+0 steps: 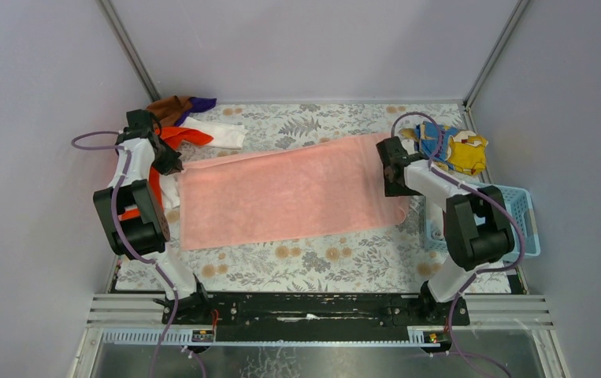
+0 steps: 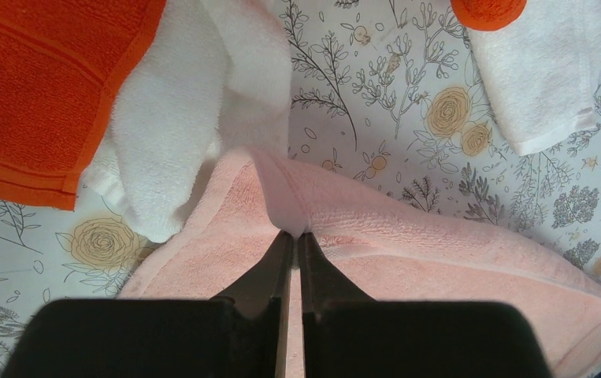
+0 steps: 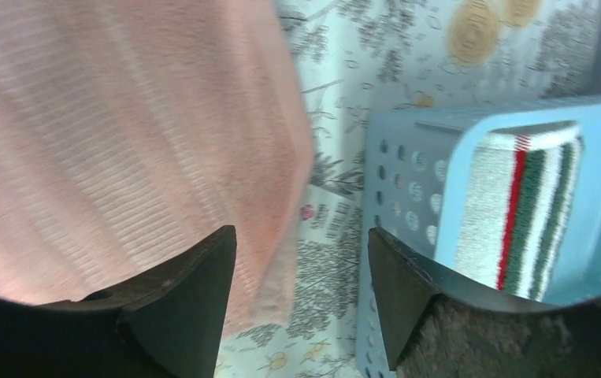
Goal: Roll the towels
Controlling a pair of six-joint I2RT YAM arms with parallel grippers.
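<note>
The pink towel (image 1: 281,193) lies spread across the middle of the table, with a folded-over strip along its far edge. At its far left corner my left gripper is shut, a raised fold of the pink towel (image 2: 287,201) pinched at the fingertips. Over the towel's right edge, my right gripper stands open with nothing held. One of its fingers (image 3: 194,291) is above the towel's side; the other is by the basket's wall. The right edge of the towel (image 3: 273,157) shows between them.
A light-blue basket (image 1: 520,209) holding a striped towel (image 3: 510,213) stands close on the right. Behind it is a blue and yellow cloth (image 1: 462,150). Orange cloth (image 2: 53,87) and white towels (image 2: 171,110) lie at the left. The patterned table front (image 1: 320,264) is clear.
</note>
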